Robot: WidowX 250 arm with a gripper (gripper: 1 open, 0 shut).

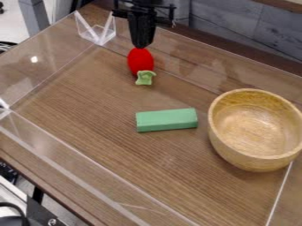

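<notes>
A red strawberry-like object point(140, 61) with a small green piece point(145, 78) at its lower end lies on the wooden table. Just above it at the top of the view is my black gripper point(144, 39), pointing down; whether its fingers are apart is hard to make out. A green block point(167, 119) lies lower in the middle, and a tan bowl point(253, 103) sits at the right.
A clear plastic piece point(94, 31) is at the top left beside the gripper. The left and lower parts of the table point(106, 168) are bare. Dark cables show at the lower left corner, off the table.
</notes>
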